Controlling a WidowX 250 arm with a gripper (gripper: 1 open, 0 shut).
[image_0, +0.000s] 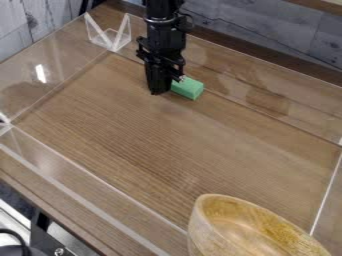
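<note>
A green block (187, 88) lies on the wooden table (147, 160) in the upper middle. My black gripper (158, 82) is low over the table at the block's left side, with the arm reaching in from the top. The gripper looks shut, with nothing clearly held; whether it touches the block is hard to tell.
A large yellow bowl (247, 230) sits at the bottom right. Clear plastic pieces stand near the table's left and upper-left edges. The middle and right of the table are otherwise free.
</note>
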